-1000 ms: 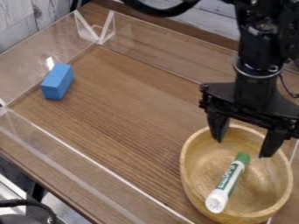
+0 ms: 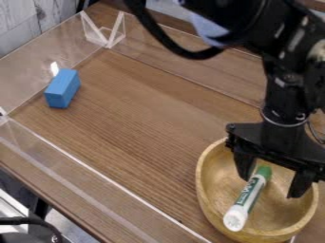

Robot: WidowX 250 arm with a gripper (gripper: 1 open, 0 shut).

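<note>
My black gripper [image 2: 269, 158] is open and reaches down into a tan bowl [image 2: 211, 195] at the lower right. Its two fingers straddle the upper part of a white tube with a green end [image 2: 244, 204] that lies slanted in the bowl. Whether the fingertips touch the tube cannot be told.
A blue block [image 2: 63, 87] lies at the upper left of the wooden table [image 2: 121, 133]. A clear plastic wall runs along the table's left side. The middle of the table is clear.
The gripper has come lower into the bowl, toward the tube. The bowl, tube and blue block look unmoved.
</note>
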